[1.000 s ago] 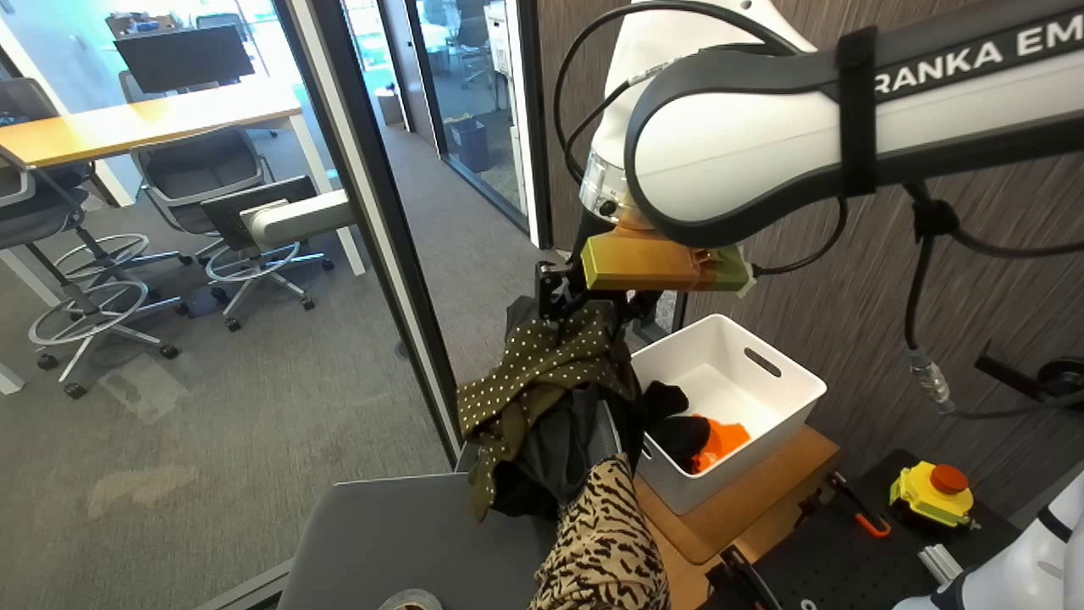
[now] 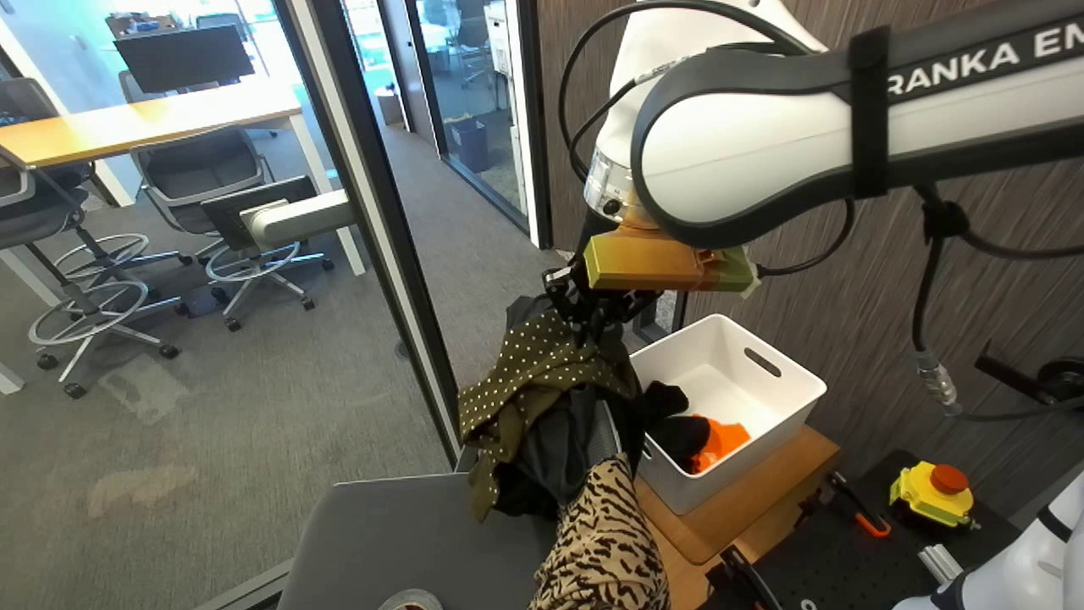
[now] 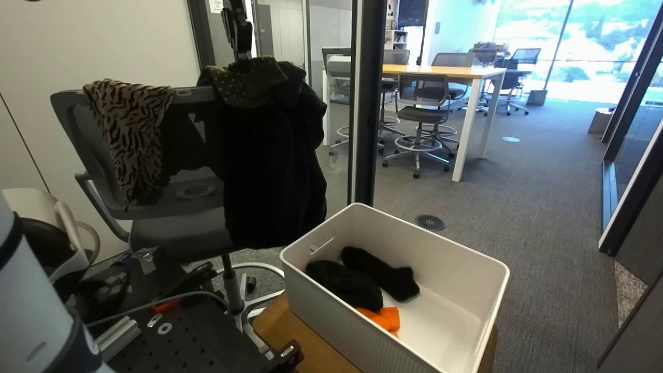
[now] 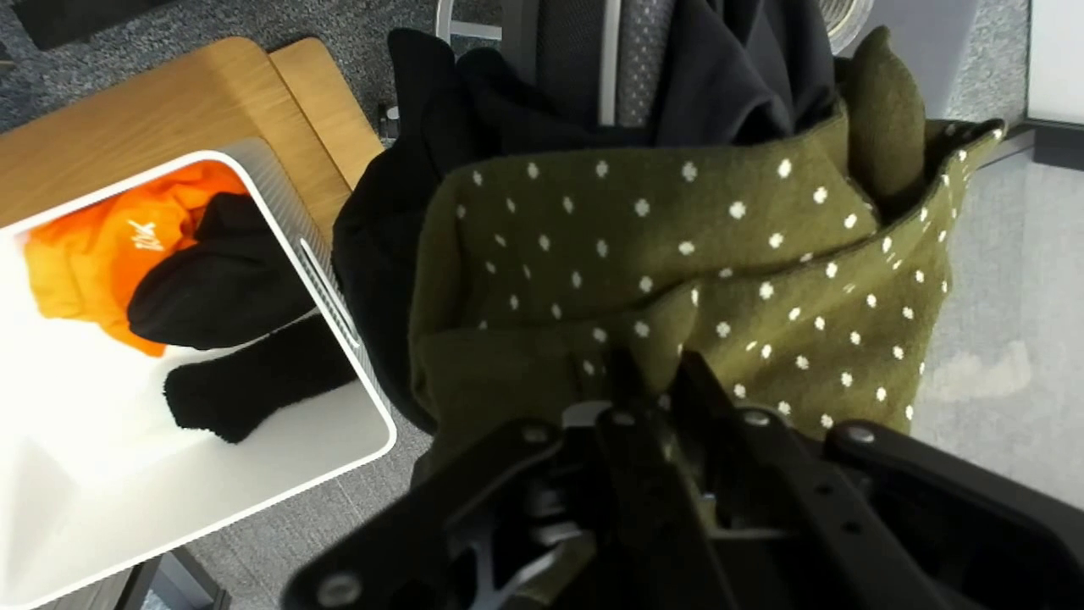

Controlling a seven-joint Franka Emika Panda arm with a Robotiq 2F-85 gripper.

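An olive cloth with white dots [image 2: 544, 356] lies over dark garments on the back of a grey chair [image 2: 406, 539]. My gripper is shut on a fold of this dotted cloth [image 4: 650, 224]; its fingertips are partly lost in the fabric. Seen from the other side, the dotted cloth [image 3: 248, 81] rests on top of a black garment [image 3: 273, 168] hanging down behind the chair back. A tiger-striped cloth [image 3: 127, 124] drapes over the same chair back, beside the dark garment.
A white bin [image 3: 478, 273] stands on a wooden surface [image 2: 782, 478] beside the chair, holding black socks [image 3: 379, 273] and an orange cloth [image 3: 388, 318]. Part of its floor is bare. A glass partition frame [image 2: 391, 244] rises close to the chair.
My gripper has closed on the dotted cloth, with its fingers drawn together, and the arm has barely moved. The bin and other cloths look the same.
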